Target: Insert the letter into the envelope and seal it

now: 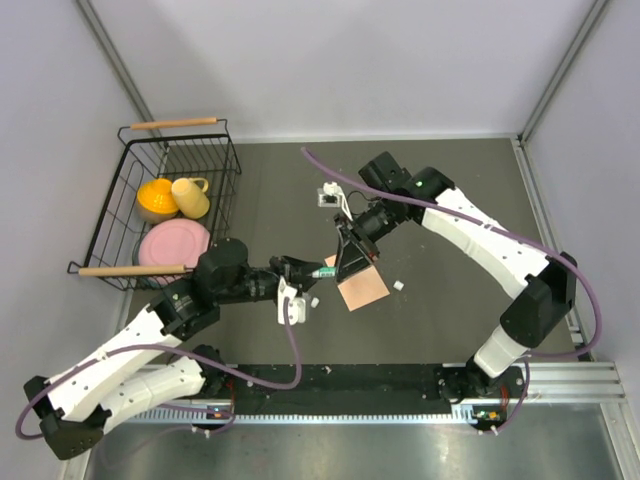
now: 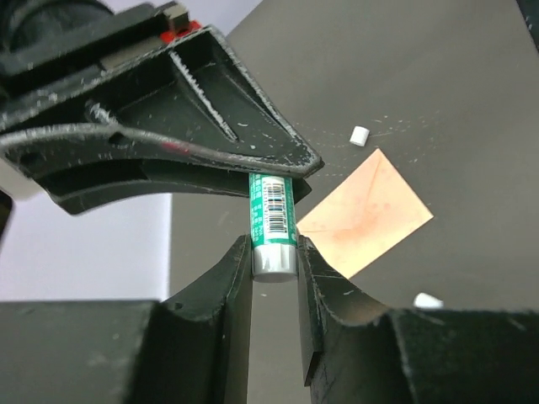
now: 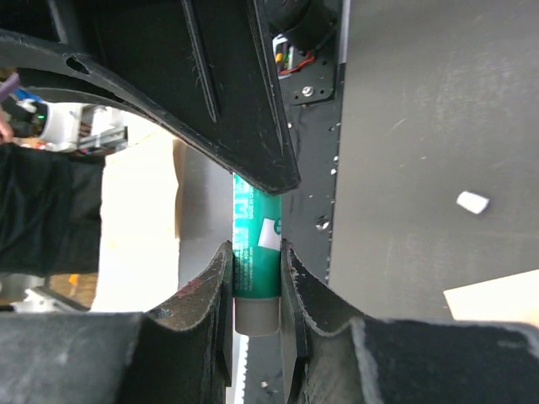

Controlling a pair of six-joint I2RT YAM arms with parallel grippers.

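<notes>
A green glue stick (image 1: 323, 272) is held level between both grippers above the pink envelope (image 1: 365, 292). In the left wrist view my left gripper is shut on the glue stick's silver end (image 2: 274, 261). My right gripper has its fingertips round the other end of the stick (image 3: 257, 252), seen in the right wrist view; whether they grip it tightly is hard to tell. The envelope (image 2: 370, 210) lies flat on the grey table. I cannot pick out a separate letter.
A black wire rack (image 1: 98, 230) with a pink plate, yellow bowl and cup stands at the back left. Small white blocks (image 2: 359, 135) lie near the envelope. Much of the grey table (image 1: 460, 170) is clear.
</notes>
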